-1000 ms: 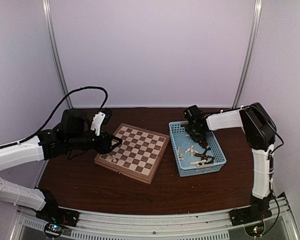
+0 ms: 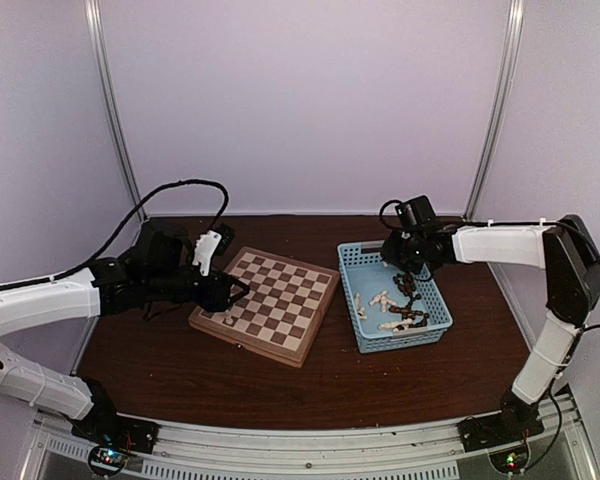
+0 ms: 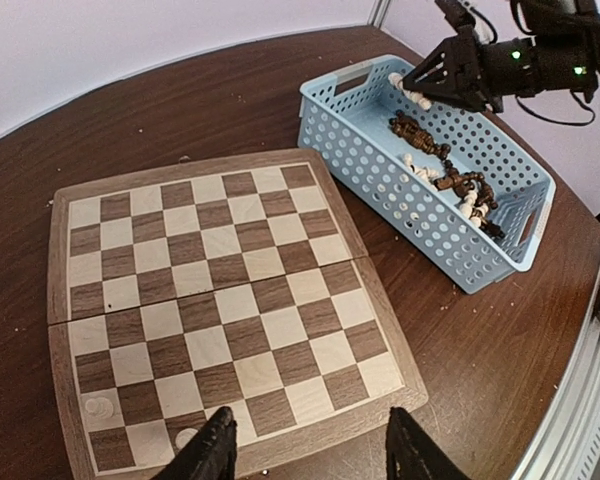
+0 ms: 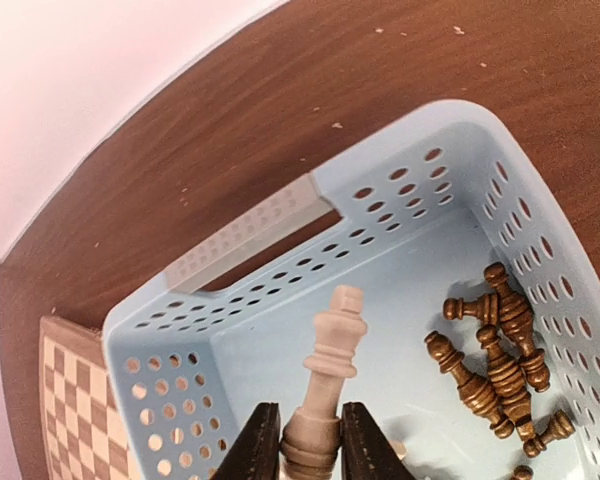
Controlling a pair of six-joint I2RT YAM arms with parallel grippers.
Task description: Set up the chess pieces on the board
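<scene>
A light chess piece (image 4: pixel 334 340) is gripped at one end by my right gripper, its length pointing away above the basket floor. The same piece (image 3: pixel 410 91) shows over the basket's far end in the left wrist view. Above the board's near left part, my left gripper hangs open and empty. On the checkered board (image 3: pixel 220 290), two light pieces stand near the near left corner: one piece (image 3: pixel 99 408) at the edge, another piece (image 3: pixel 187 437) close to my left finger. The other squares in view are bare.
Right of the board stands a light blue basket (image 2: pixel 375 342) with raised, perforated walls. Dark pieces (image 4: pixel 505 390) lie jumbled along one side of it, and several light pieces (image 2: pixel 383 299) lie near its middle. Bare table (image 2: pixel 420 385) stretches in front.
My right gripper has shifted right and up from the basket's inside, its arm swinging outward to the right. The left gripper has drifted slightly to the right over the board.
</scene>
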